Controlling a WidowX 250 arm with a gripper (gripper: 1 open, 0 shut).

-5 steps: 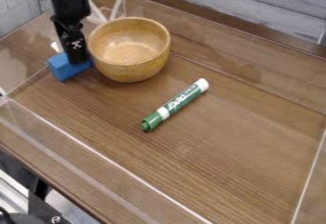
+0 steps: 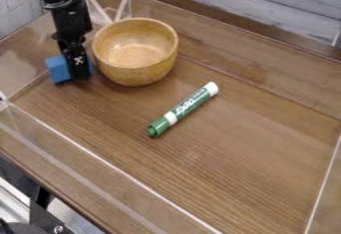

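My gripper reaches down from the top left, its dark fingers shut on a small blue block at the left of the table, beside a large tan wooden bowl. The dark fingers partly cover the block, so its full shape is hard to make out.
A green and white cylindrical tube lies diagonally near the middle of the wooden table. The right side and front of the table are clear. The table's edge runs along the lower left.
The gripper and blue block have shifted slightly left over the last second. The bowl and tube have not moved.
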